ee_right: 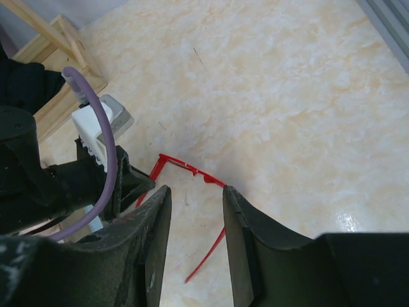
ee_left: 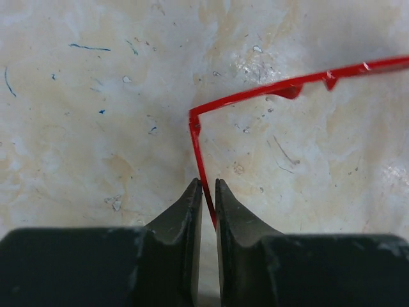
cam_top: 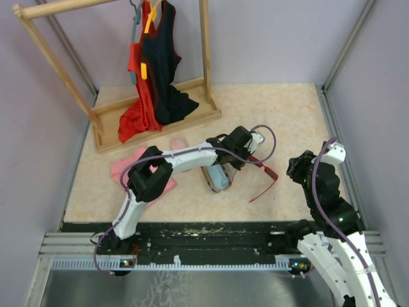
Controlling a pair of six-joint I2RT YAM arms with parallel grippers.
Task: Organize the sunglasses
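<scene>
Red sunglasses lie on the table right of centre with their temples spread, partly hidden by my left arm in the top view. In the left wrist view, one thin red temple runs down between the fingertips of my left gripper. Those fingers stand close on both sides of it, with a narrow gap showing; a firm hold cannot be made out. My right gripper is open and empty, raised to the right of the sunglasses. An open case with a light-blue inside lies below my left arm.
A pink cloth lies on the left under my left arm. At the back left stands a wooden rack with red and dark clothes hanging on it. The table's back right is clear.
</scene>
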